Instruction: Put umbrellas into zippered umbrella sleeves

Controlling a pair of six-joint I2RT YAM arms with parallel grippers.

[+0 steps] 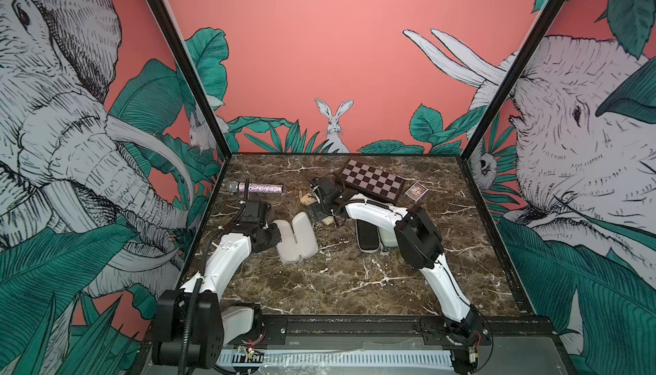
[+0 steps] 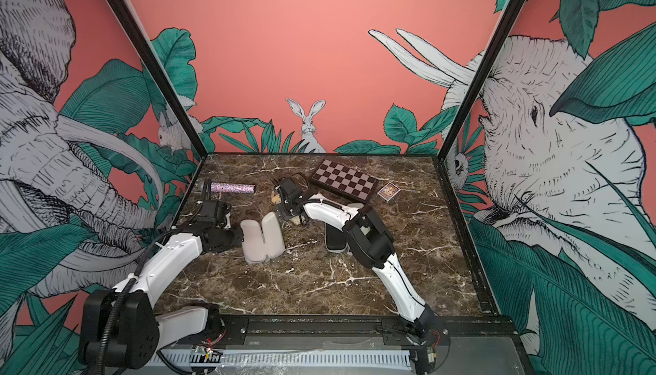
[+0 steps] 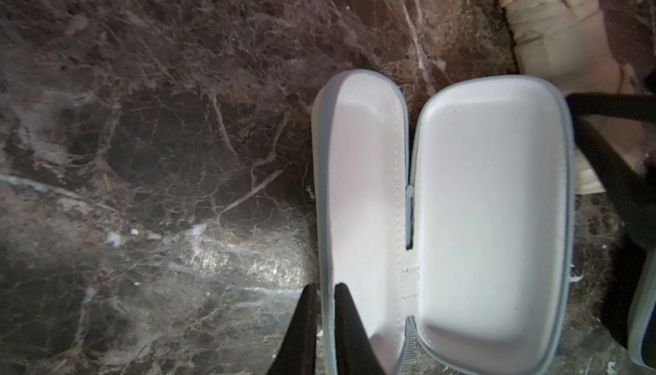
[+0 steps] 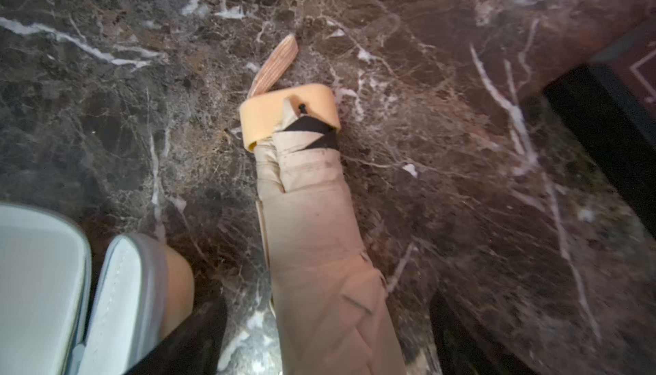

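The white zippered sleeve (image 3: 495,211) lies spread wide, its two shells side by side and empty, at mid-table left. At its left shell, my left gripper stands slightly open, with the grey rim showing between its fingertips. A folded beige umbrella (image 4: 314,224) with a yellowish handle end (image 4: 287,115) and a short strap lies behind the sleeve, to its right. My right gripper is wide open over it, one finger on each side and a gap to both. From above, the right arm hides much of the umbrella.
Under the right arm lies another sleeve (image 1: 369,237) with a black inside, partly covered. A chessboard (image 1: 373,179), a card pack (image 1: 416,191) and a glittery pink cylinder (image 1: 265,188) sit farther back. The front table is clear.
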